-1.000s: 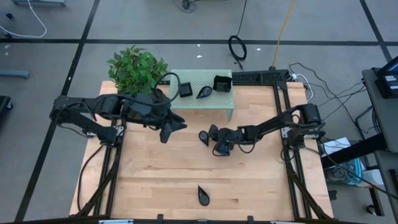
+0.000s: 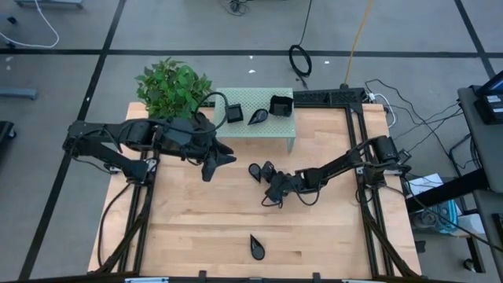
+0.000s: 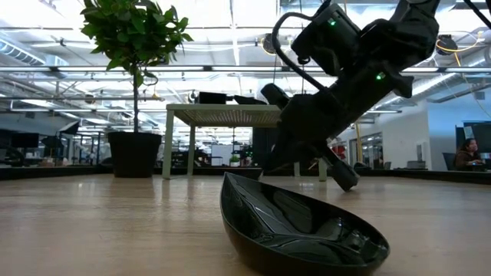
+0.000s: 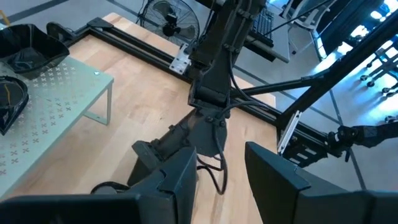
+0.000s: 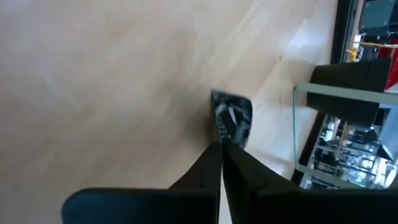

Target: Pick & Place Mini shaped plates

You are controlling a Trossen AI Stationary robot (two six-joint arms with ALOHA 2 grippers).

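A black drop-shaped plate [image 2: 255, 171] lies on the wooden table in front of the green stand. Just right of it is my right gripper [image 2: 266, 167]. In the right wrist view its fingertips [image 5: 214, 163] meet with nothing between them, and that plate [image 5: 233, 117] lies beyond the tips. A second drop-shaped plate [image 2: 258, 248] rests near the front edge, large in the low view. On the stand [image 2: 244, 98] are a square dish [image 2: 234, 113], a drop-shaped plate [image 2: 258, 116] and a deeper black dish [image 2: 280, 105]. My left gripper hangs open and empty, left of the stand's front.
A potted plant [image 2: 174, 88] stands left of the stand, close to the left arm. Black rails [image 2: 372, 196] flank the table. The front and middle of the tabletop are mostly bare wood.
My right gripper moved slightly left. The plate remains on the table, shifted slightly left. The left arm is still.
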